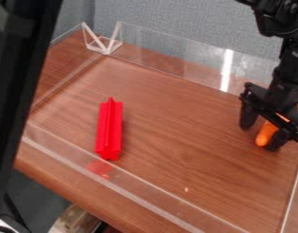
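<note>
At the right side of the camera view my black gripper point(261, 127) is low over the wooden tray floor, around an orange object point(267, 135), which is partly hidden behind its fingers. Whether the fingers are closed on it is hard to tell. A red elongated block point(109, 127) lies on the floor at the left, well apart from the gripper.
Clear plastic walls point(169, 50) edge the wooden surface point(176, 168). A white wire-like piece point(101, 38) sits at the back left corner. A dark frame point(11, 73) fills the left edge. The middle of the floor is clear.
</note>
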